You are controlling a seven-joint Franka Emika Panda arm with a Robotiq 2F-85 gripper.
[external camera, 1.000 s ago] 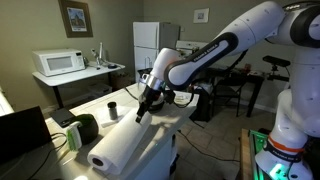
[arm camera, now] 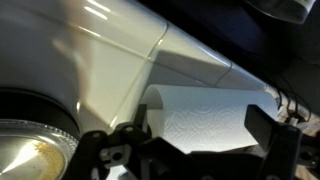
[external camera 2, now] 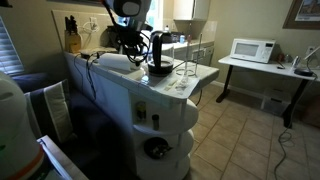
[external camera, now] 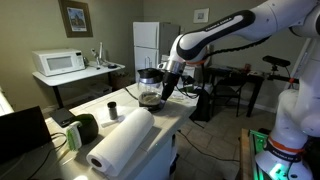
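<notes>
A white paper towel roll (external camera: 122, 140) lies along the counter in exterior view 1; exterior view 2 shows the same roll (external camera 2: 120, 62) near the far wall. Past the far end of the roll, my gripper (external camera: 163, 94) hangs over the counter. Seen from the wrist, the roll (arm camera: 205, 105) lies below and ahead of the gripper, whose dark fingers stand wide apart on either side of the picture. Nothing shows gripped between them.
A round vessel with a glass lid (arm camera: 30, 155) sits at the wrist view's lower left. A dark cup (external camera: 112, 110) and a green-and-black object (external camera: 88, 128) stand left of the roll. The microwave (external camera: 58, 62) is on a separate table. Open floor lies right of the counter.
My gripper has moved up and to the right in exterior view 1, away from the roll's far end. The roll appears to stay in place.
</notes>
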